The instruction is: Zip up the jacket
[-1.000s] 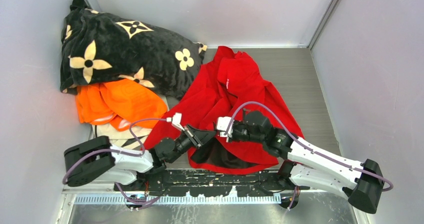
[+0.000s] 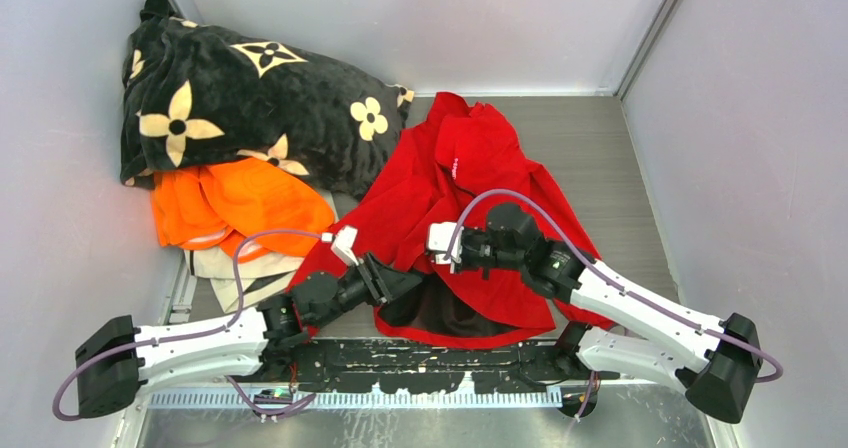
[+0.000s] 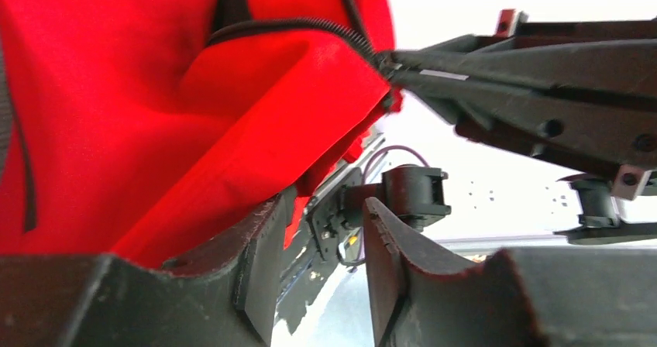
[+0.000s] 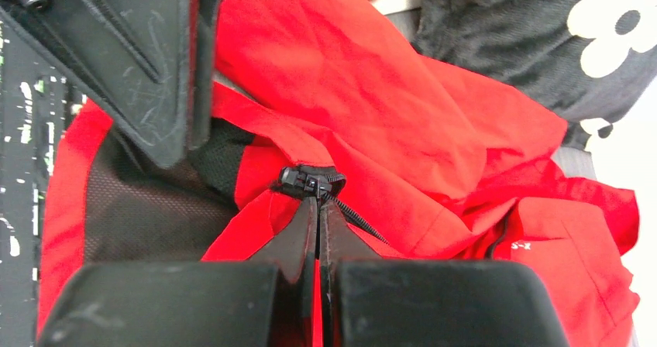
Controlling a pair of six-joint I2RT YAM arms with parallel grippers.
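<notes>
The red jacket (image 2: 460,158) lies spread on the grey surface, dark lining showing at its lower edge. My right gripper is shut on the black zipper slider at the lower front; in the left wrist view the zipper teeth (image 3: 294,23) run up to its tips. My left gripper faces the red fabric there, part open, with a gap between its fingers; whether fabric touches one finger is unclear. In the top view it sits just left of my right gripper.
A dark patterned pillow (image 2: 260,108) and orange cloth (image 2: 240,198) fill the left back. Bare floor (image 2: 590,158) shows right of the jacket. Pale walls enclose the area.
Over the last second my left arm has shifted left and toward the front, slightly away from my right gripper. My right arm has moved slightly back and left.
</notes>
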